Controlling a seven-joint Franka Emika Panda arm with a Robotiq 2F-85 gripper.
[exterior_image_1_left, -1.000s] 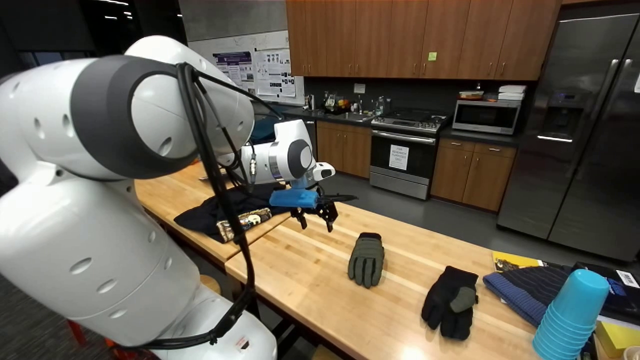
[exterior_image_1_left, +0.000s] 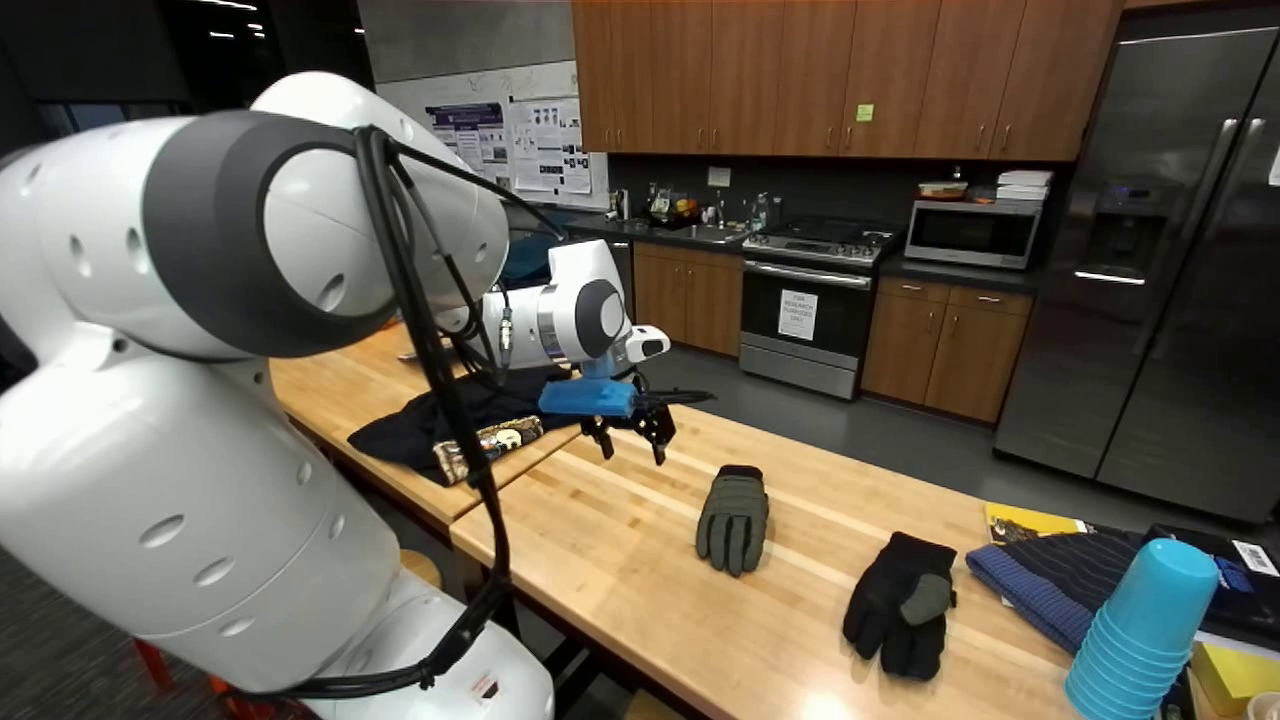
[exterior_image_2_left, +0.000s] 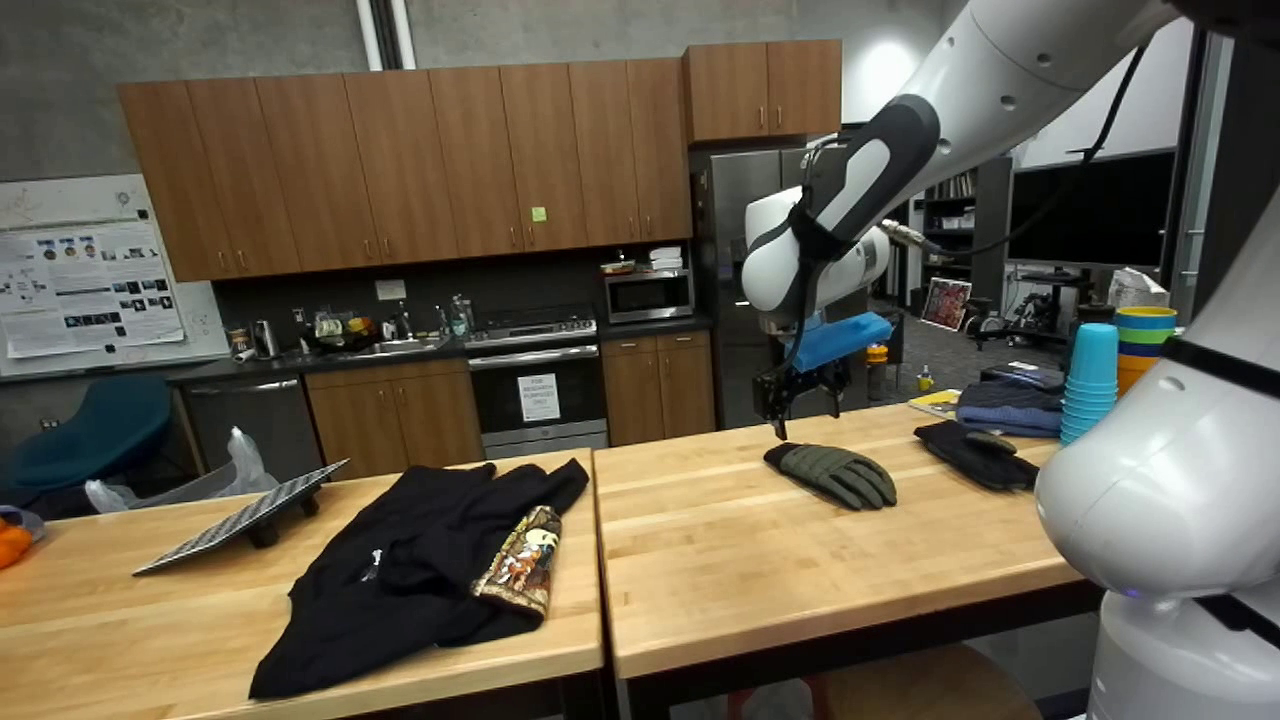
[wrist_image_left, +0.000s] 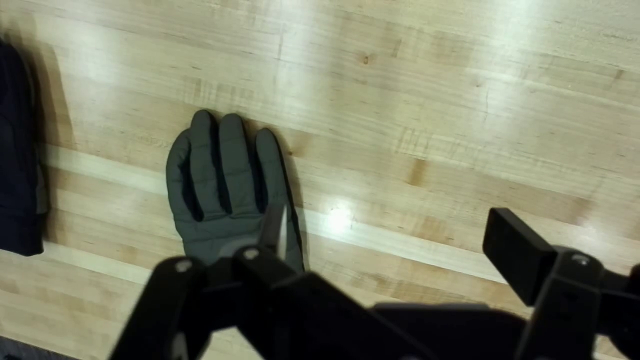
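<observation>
My gripper (exterior_image_1_left: 632, 456) hangs above the wooden table with its fingers well apart and nothing between them. In the wrist view one fingertip (wrist_image_left: 516, 255) stands at the right, and the other overlaps the lower part of the olive-green glove (wrist_image_left: 237, 180). That glove lies flat in exterior view 1, a little to the right of the gripper and below it. Farther right on the table rests a black glove (exterior_image_1_left: 902, 606) with a grey patch. Its dark edge (wrist_image_left: 18, 156) shows at the left of the wrist view. The green glove's cuff is hidden there behind the gripper.
On the other tabletop lies a black garment (exterior_image_2_left: 420, 564) with a patterned piece (exterior_image_2_left: 524, 562), beside a tilted dark panel (exterior_image_2_left: 246, 518). Stacked blue cups (exterior_image_1_left: 1142, 636) and a striped knit item (exterior_image_1_left: 1068, 582) occupy the table's far right end. Bare wood (exterior_image_2_left: 744, 576) surrounds the green glove.
</observation>
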